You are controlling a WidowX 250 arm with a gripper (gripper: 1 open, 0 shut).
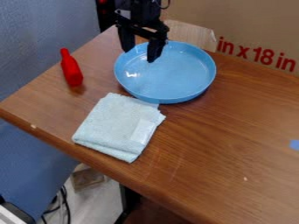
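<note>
My black gripper hangs over the back-left part of a blue round plate, its fingers pointing down. Whether it is open or shut is hard to tell at this size. The plate shows nothing clearly on it. A red bottle stands to the left of the plate, and a folded pale cloth lies in front of it.
A light wooden board is behind the plate, beside a cardboard surface with red lettering. The wooden table is largely clear on the right; its front-left edge drops to the floor.
</note>
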